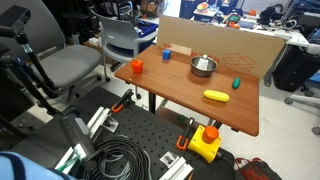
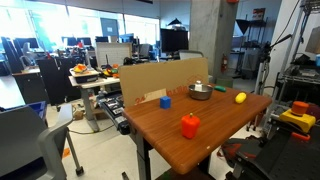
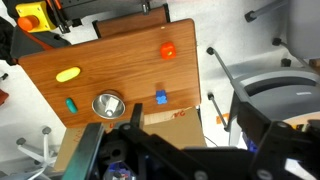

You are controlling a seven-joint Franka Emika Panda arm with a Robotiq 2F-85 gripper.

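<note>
The wrist view looks down on the table from high up, with my gripper at its lower edge; its dark fingers stand apart, open, and nothing shows between them. On the wooden table (image 1: 178, 88) lie an orange-red object (image 1: 137, 66), a blue block (image 1: 167, 54), a yellow elongated object (image 1: 216, 96) and a small green object (image 1: 236, 83). A metal pot (image 1: 203, 69) with something pale in it stands toward the back. In exterior view 2, the red object (image 2: 190, 127) sits nearest the camera. My gripper touches none of these. Neither exterior view clearly shows it.
A cardboard screen (image 1: 225, 45) lines the table's back edge. Chairs (image 1: 122, 35) stand to the left. A yellow device with an orange-red top (image 1: 205, 146) and coiled black cable (image 1: 122, 158) lie in front of the table. The table's middle is fairly clear.
</note>
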